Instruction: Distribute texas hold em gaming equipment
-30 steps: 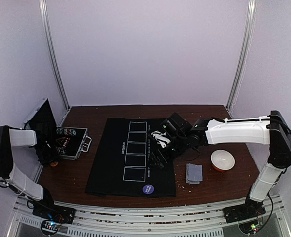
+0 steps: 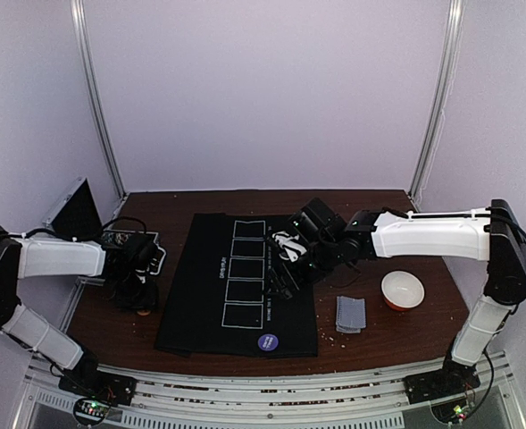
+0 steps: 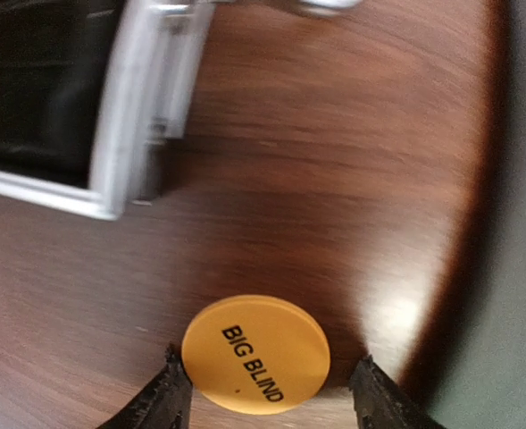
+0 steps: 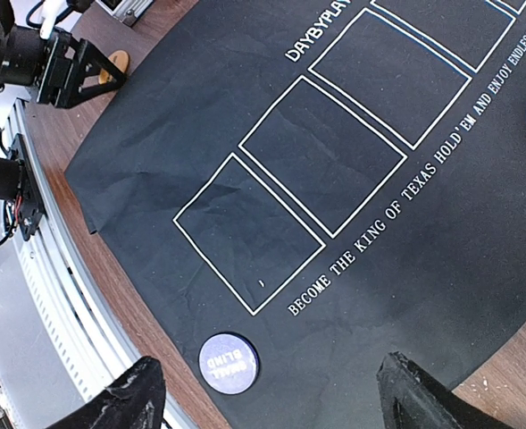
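The orange BIG BLIND disc [image 3: 255, 354] is held between the fingertips of my left gripper, which is part open around it, beside the open chip case, low over the table. The black mat [image 2: 196, 304] carries a purple SMALL BLIND disc [image 2: 268, 342] [image 4: 228, 363] at its near edge. My right gripper stands open above the mat's right half, nothing between its fingers.
A stack of cards [image 2: 350, 314] and a white bowl [image 2: 402, 289] sit right of the mat. The wood at the back of the table is clear.
My left gripper has moved right and toward the near side, from by the case, carrying the orange disc. The right arm has stayed still.
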